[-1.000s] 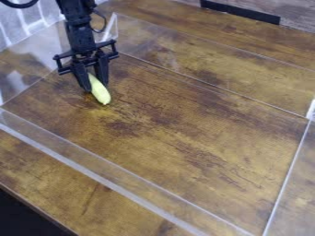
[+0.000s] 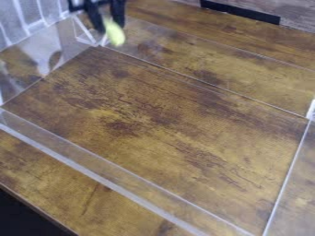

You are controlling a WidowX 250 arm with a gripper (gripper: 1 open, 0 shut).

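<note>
My gripper is at the top left, mostly cut off by the upper edge and blurred, shut on a pale yellow-green object that hangs below it, raised over the back left of a clear-walled enclosure.
Clear acrylic walls enclose a bare wooden surface, which is empty. A dark strip lies along the back at the top right. A white slatted shape shows at the top left.
The gripper has lifted the yellow-green object up from the floor of the enclosure toward the top edge of the view.
</note>
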